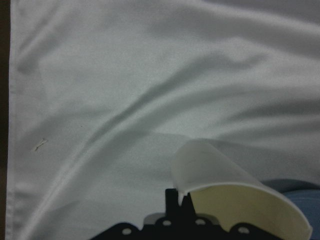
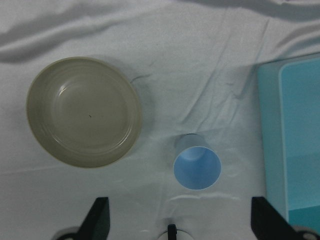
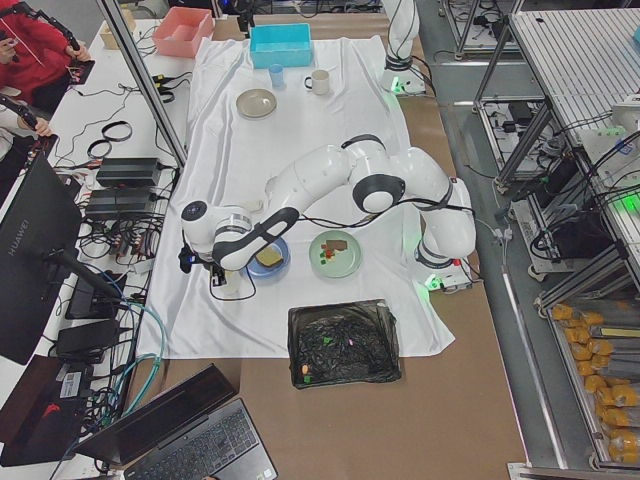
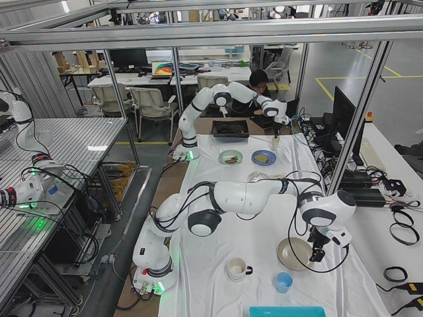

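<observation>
My left gripper is closed on the rim of a white cup (image 1: 210, 160) with a pale cream inside, tilted above the cloth next to a blue plate (image 1: 305, 210). In the camera left view that plate (image 3: 276, 260) holds a yellow piece, and a green plate (image 3: 340, 262) holds small food pieces. My right gripper is open over the cloth, with a beige plate (image 2: 85, 110), a blue cup (image 2: 197, 167) and a cyan bin (image 2: 272, 130) below it. A mug (image 4: 236, 267) stands beside them.
A black lined tray (image 3: 345, 375) sits at the near edge of the white cloth, with a laptop (image 3: 215, 445) to its left. Monitors and cables crowd the side table. Much of the cloth between the two groups of dishes is clear.
</observation>
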